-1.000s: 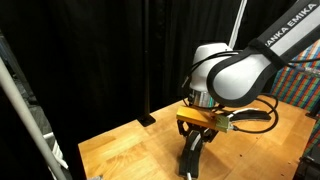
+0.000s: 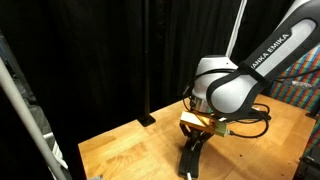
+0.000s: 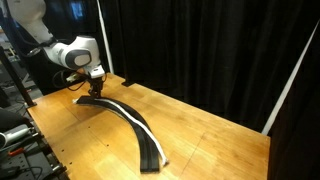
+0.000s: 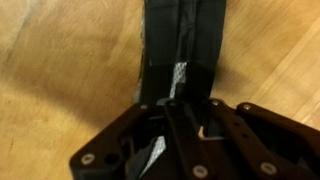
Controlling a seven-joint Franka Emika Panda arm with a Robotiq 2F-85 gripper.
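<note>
A long black strap (image 3: 147, 152) with a pale stripe along one edge curves across the wooden table in exterior view 2. Its far end lies beneath my gripper (image 3: 94, 93) at the table's left side. In the wrist view the black strap (image 4: 160, 65) runs up from between the fingers, with a ridge or fold along its middle. My gripper is shut on this raised part, low over the table. The fingertips are dark against the dark strap, so the exact contact is hard to make out. In exterior view 1 a short length of strap (image 2: 188, 160) shows below the gripper.
Bare wooden table (image 3: 215, 135) stretches to the right of the strap. Black curtains (image 3: 200, 50) hang behind the table. A cable loops around the arm's wrist.
Over the last second the arm has shifted slightly and the gripper has come a little lower toward the table. Between about a second ago and now my gripper has moved slightly lower.
</note>
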